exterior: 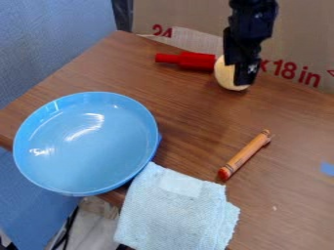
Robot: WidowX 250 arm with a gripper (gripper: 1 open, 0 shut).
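Note:
My black gripper (241, 63) is at the upper right, over a pale round object (229, 80) that sits on the wooden table. The gripper's lower end overlaps that object, and I cannot tell whether it is open or shut. A red cylindrical object (181, 59) lies just left of it, near the cardboard at the back.
A blue plate (85, 142) sits at the left edge, with a light blue folded cloth (177, 210) at the front. An orange crayon-shaped stick (245, 154) lies right of centre. The middle and upper left of the wooden table (111, 68) are clear.

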